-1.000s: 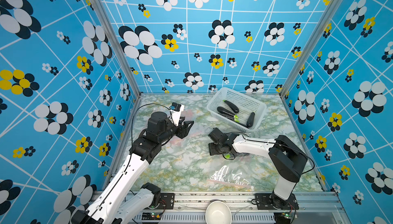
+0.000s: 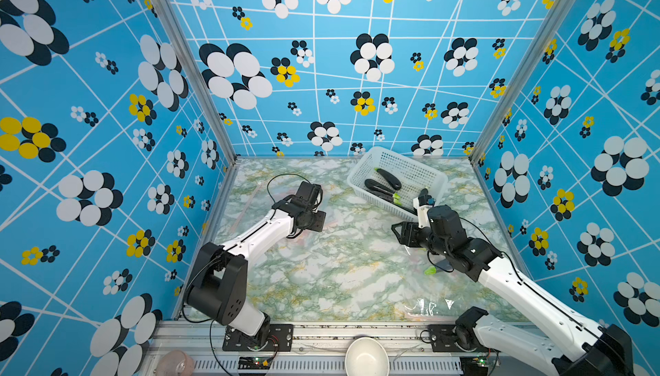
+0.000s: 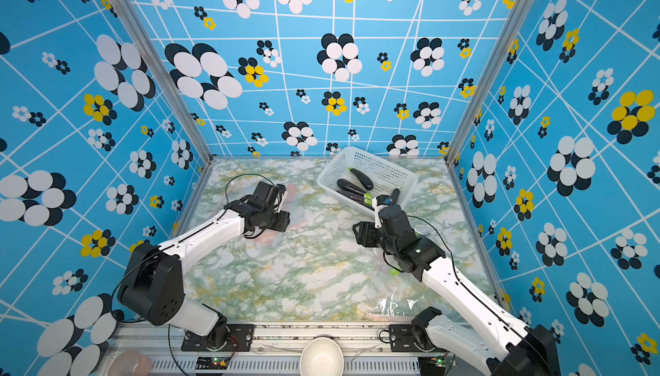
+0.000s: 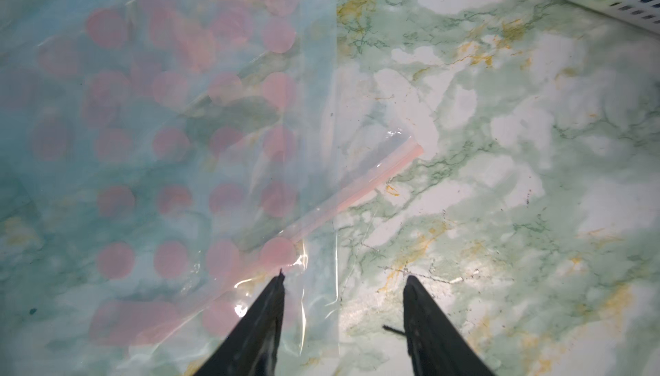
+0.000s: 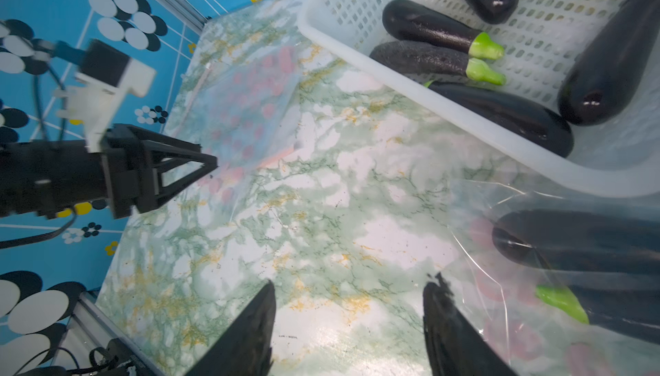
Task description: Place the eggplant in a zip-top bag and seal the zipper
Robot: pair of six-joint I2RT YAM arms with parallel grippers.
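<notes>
An empty pink-dotted zip bag [image 4: 172, 135] lies flat under my left gripper, which hangs open with nothing between its fingers. In the right wrist view a clear bag [image 5: 481, 279] lies beside the basket, with two eggplants [image 5: 577, 238] in or under its film. My right gripper is open and empty, over the marble table left of that bag. Whether that bag's zipper is shut cannot be told. Several more eggplants [image 5: 495, 114] lie in the white basket.
The white perforated basket [image 5: 440, 108] stands at the back right. The marble table [image 2: 330, 273] is bare in the middle. A white bowl [image 2: 366, 358] sits beyond the front rail.
My right arm has swung up and back toward the basket's front. My left arm has drawn into a different pose over the left bag, its gripper still near it.
</notes>
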